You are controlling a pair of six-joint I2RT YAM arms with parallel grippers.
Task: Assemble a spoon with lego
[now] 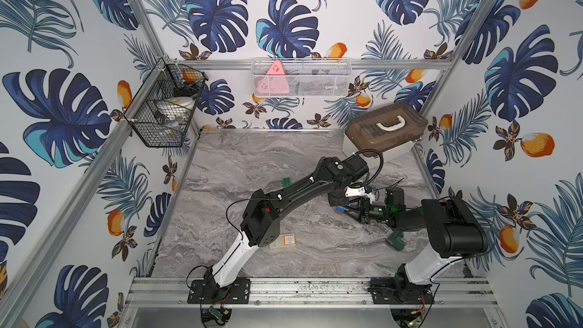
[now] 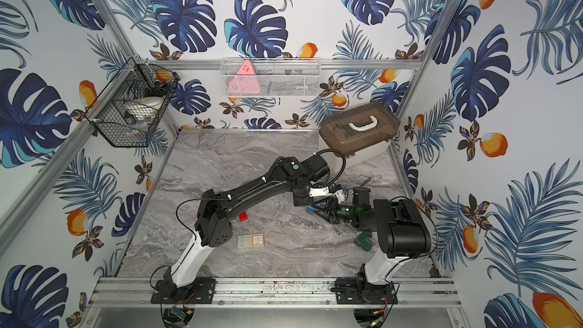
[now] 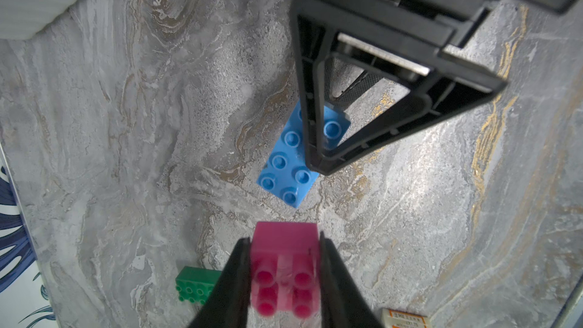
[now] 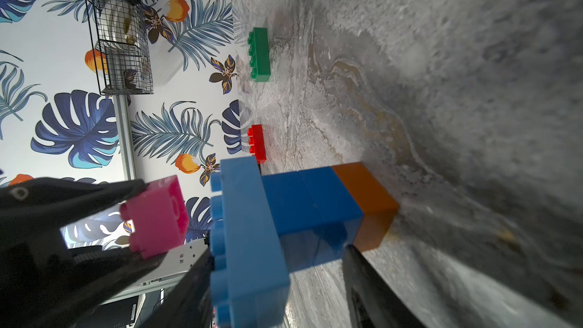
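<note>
My left gripper is shut on a pink brick (image 4: 159,217), held above the marble table. A stack of blue bricks with an orange brick at the bottom stands on the table, a light blue brick (image 3: 285,173) across its top, studs up in the left wrist view. My right gripper straddles this assembly, its fingers apart around the light blue brick; whether they touch it is unclear.
A green brick (image 4: 260,54) and a red brick (image 4: 257,142) lie apart on the table. A lidded brown case (image 1: 385,130) stands back right, a small labelled box (image 2: 250,240) at the front. The back left table is clear.
</note>
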